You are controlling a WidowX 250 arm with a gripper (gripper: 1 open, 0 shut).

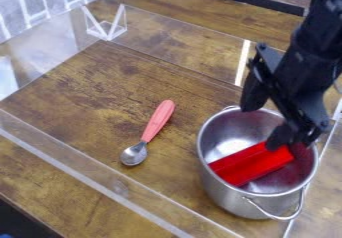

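A steel pot [266,199] with a handle stands at the lower right, with a red block [247,164] lying inside it. My black gripper [273,110] hangs above the pot's back rim, blurred, with its fingers apart and nothing seen between them. A spoon [150,129] with a pink handle and metal bowl lies on the wooden table, left of the pot.
A clear plastic barrier [54,160] runs round the wooden work area [87,107]. The middle and left of the table are clear apart from the spoon. A white slatted structure [47,2] is at the back left.
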